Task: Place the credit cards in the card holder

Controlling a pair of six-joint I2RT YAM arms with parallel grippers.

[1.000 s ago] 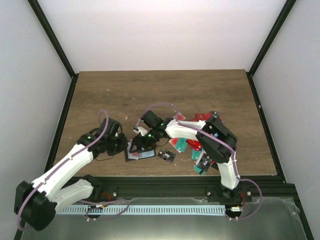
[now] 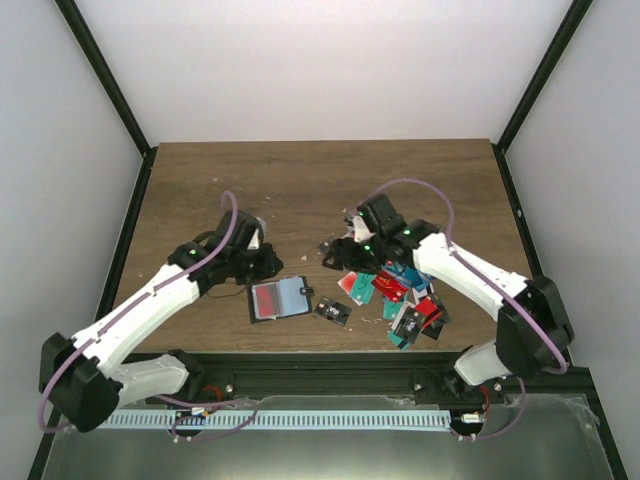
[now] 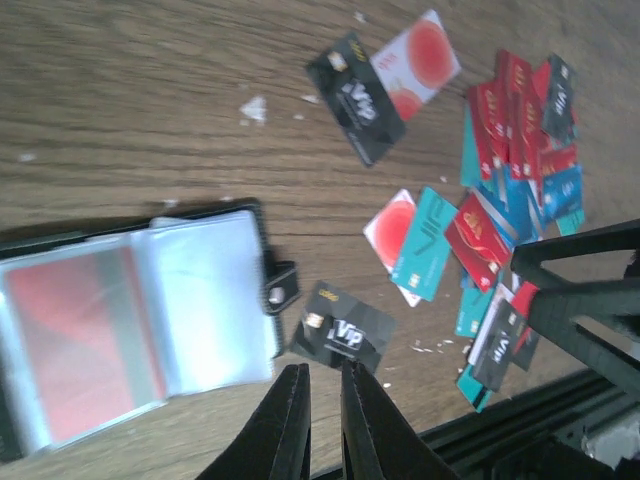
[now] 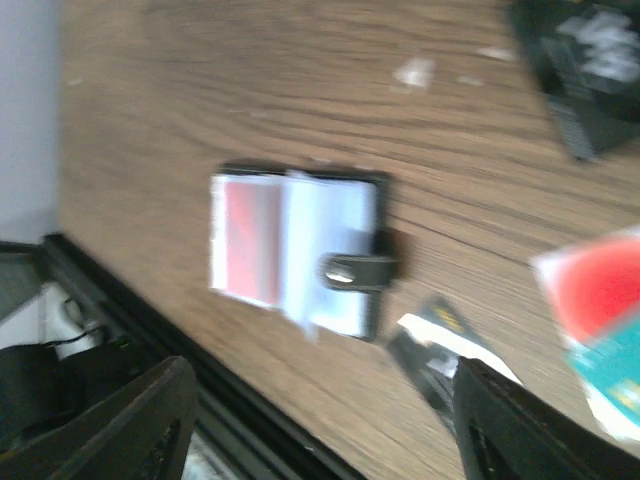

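Note:
The open card holder (image 2: 281,299) lies flat at the front of the table. Its black clasp (image 3: 281,287) points right, and a red-and-white card shows behind the left clear sleeve (image 3: 85,340). Beside the clasp rests a black VIP card (image 3: 343,327). My left gripper is above the holder's right side, its fingertips a small gap apart and empty. To the right of it, my right gripper stands part open over the table, nothing between its fingers. A second black VIP card (image 3: 357,100) and a red-and-white card (image 3: 418,62) lie farther back.
Several red, blue, teal and black cards overlap at the right, among them a red card (image 3: 478,242) and a teal card (image 3: 424,245). My right arm hides part of this pile from above. Bare wood (image 2: 230,175) fills the back of the table.
My right gripper has moved from over the holder to the right, above the cards. My left gripper has moved right, towards the holder. The holder and loose black card lie in the same places.

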